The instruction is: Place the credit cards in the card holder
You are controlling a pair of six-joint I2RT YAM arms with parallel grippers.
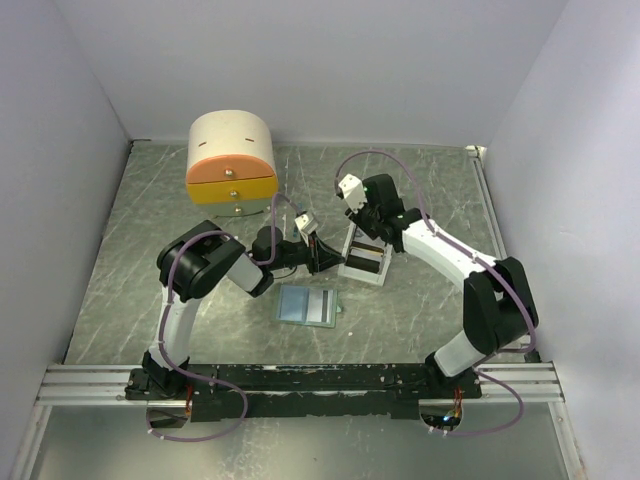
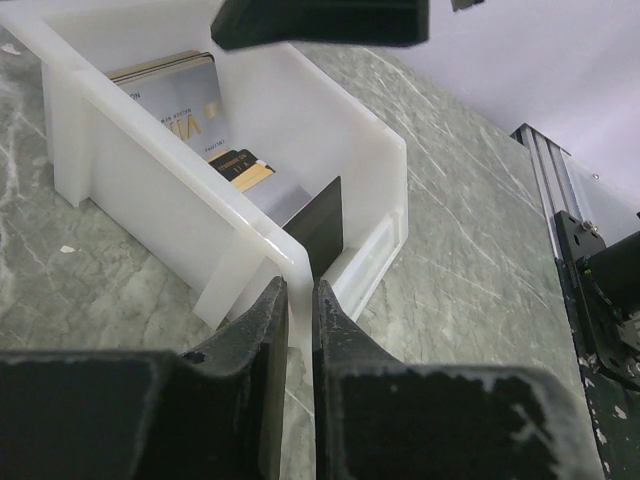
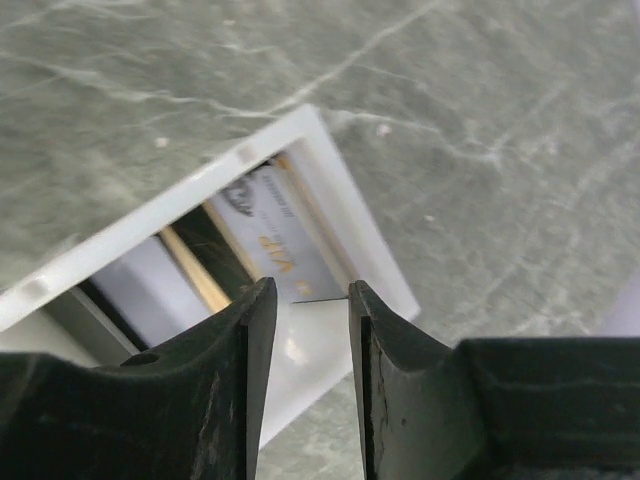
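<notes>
My left gripper is shut on the near wall of a white tray point(image 2: 140, 115), at its corner. Inside the tray stand several cards: silver VIP cards point(image 2: 190, 110), black-and-gold cards point(image 2: 240, 168) and a dark card point(image 2: 322, 225). Over the tray hangs my right gripper, its fingers parted. A white surface with a thin dark line shows in the gap, but no card is clearly held there. The blue and clear card holder point(image 1: 307, 306) lies flat on the table, left of the tray and nearer the base.
A rounded cabinet point(image 1: 232, 150) with orange and yellow drawers stands at the back left. Bare grey marble table point(image 1: 420, 320) lies to the right of the tray and between the card holder and the robot's base.
</notes>
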